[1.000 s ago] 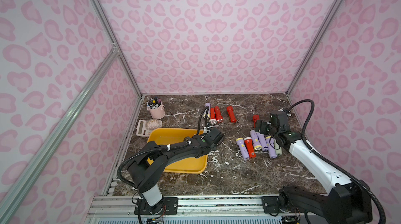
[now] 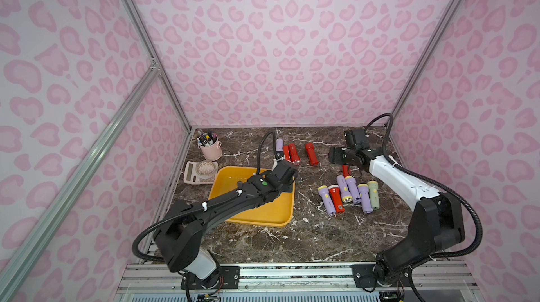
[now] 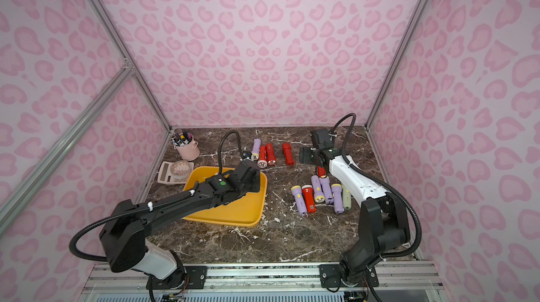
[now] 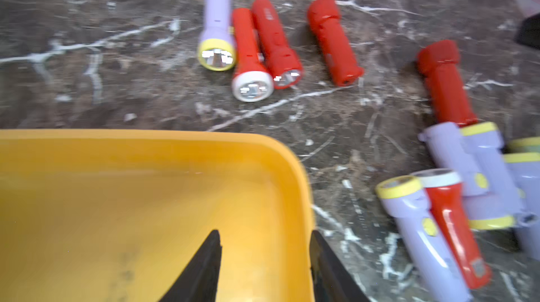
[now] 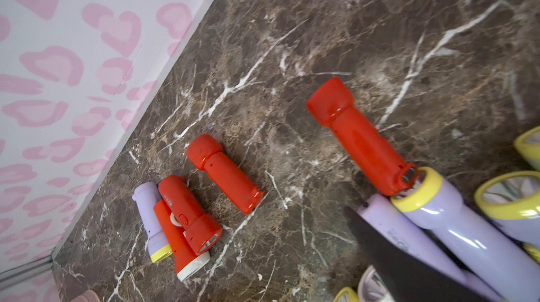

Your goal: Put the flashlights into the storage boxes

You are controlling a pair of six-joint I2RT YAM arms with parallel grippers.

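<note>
The yellow box (image 2: 236,213) sits left of centre, empty where seen. My left gripper hangs over its right side, fingers apart with nothing between them. At the back are a purple flashlight (image 4: 216,15) and several red flashlights (image 4: 334,40). On the right lies a group of purple, red and green flashlights (image 2: 365,198), with a red one (image 5: 365,150) behind them. My right gripper (image 2: 334,155) is above that red one; in its wrist view only one dark finger (image 5: 405,262) shows, so whether the gripper is open or shut is unclear.
A pink pen cup (image 2: 209,149) and a pale calculator (image 2: 191,173) with a roll of tape on it stand at the back left. Bare marble lies in front of the flashlight group. Pink walls enclose the table.
My right gripper has moved toward the back and left. My left arm shifted left a little. The yellow box has moved right and toward the back over the last second.
</note>
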